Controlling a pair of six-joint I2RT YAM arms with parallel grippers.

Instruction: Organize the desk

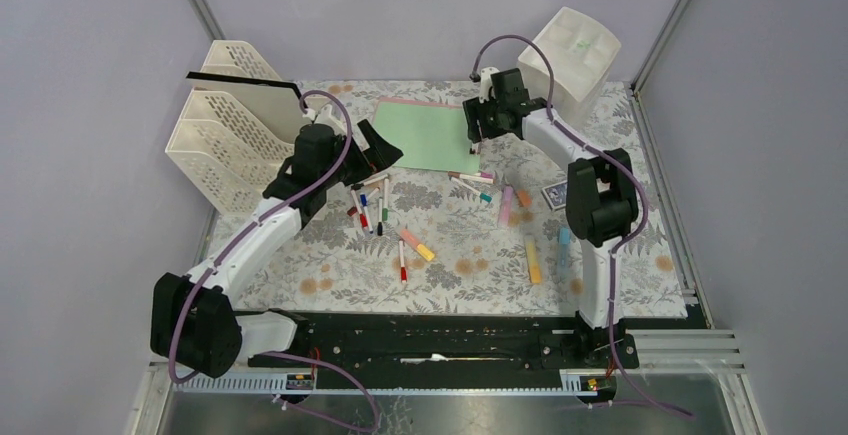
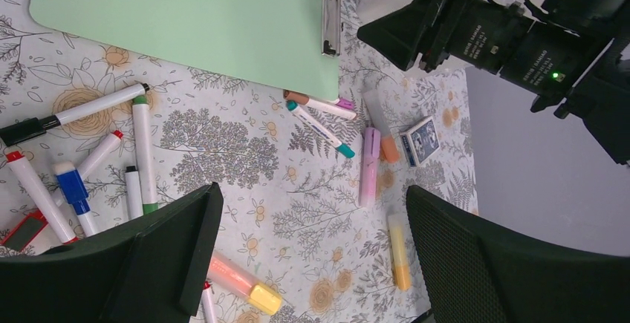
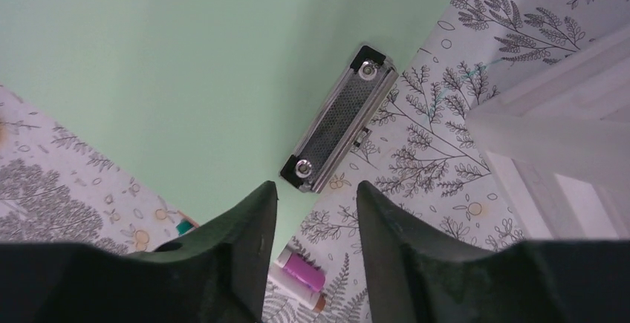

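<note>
A green clipboard [image 1: 420,130] lies at the back middle, its metal clip [image 3: 338,122] on its right edge. My right gripper [image 1: 478,123] hovers over that clip, fingers part open, nothing visible between them. My left gripper [image 1: 374,145] is open above the clipboard's left end and a scatter of markers [image 2: 141,152]. More markers [image 2: 319,130] lie at the clipboard's lower right corner. Several coloured tube-like items [image 1: 533,260] and a card box [image 1: 557,195] lie on the right half of the desk.
Cream baskets [image 1: 215,160] stand at the back left, with a dark-edged board among them. A white plastic container [image 1: 570,50] stands at the back right, close beside my right gripper. The front middle of the patterned desk top [image 1: 460,290] is fairly clear.
</note>
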